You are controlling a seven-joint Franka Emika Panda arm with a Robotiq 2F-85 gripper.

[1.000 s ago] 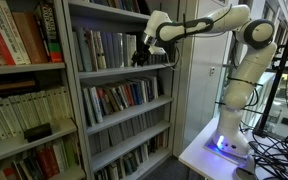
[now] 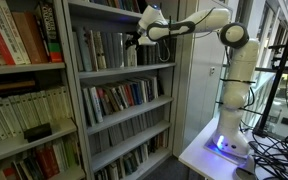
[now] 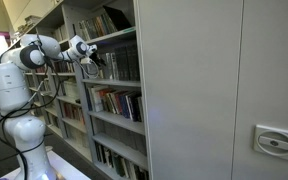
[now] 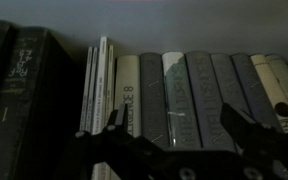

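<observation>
My gripper is open in the wrist view, its dark fingers (image 4: pixel 114 143) spread wide with nothing between them. Beyond it stands a row of upright books on a shelf. Among them are a cream book (image 4: pixel 127 88), a grey book with a pale top (image 4: pixel 180 95) and several blue-grey volumes (image 4: pixel 205 100). Thin white booklets (image 4: pixel 102 85) are at the left of this row. In exterior view 1 the gripper (image 2: pixel 136 41) is up in front of an upper shelf; exterior view 2 shows the gripper (image 3: pixel 97 61) small and dark there as well.
Thick black volumes (image 4: pixel 24 100) stand at the left in the wrist view. Upright shelf panels (image 2: pixel 78 90) divide the bookcase. The arm's base stands on a white table (image 2: pixel 206 158). A large pale panel (image 3: pixel 189 90) borders the shelves in exterior view 2.
In exterior view 1 the arm's end has shifted slightly left and up along the upper shelf. The books show no visible movement.
</observation>
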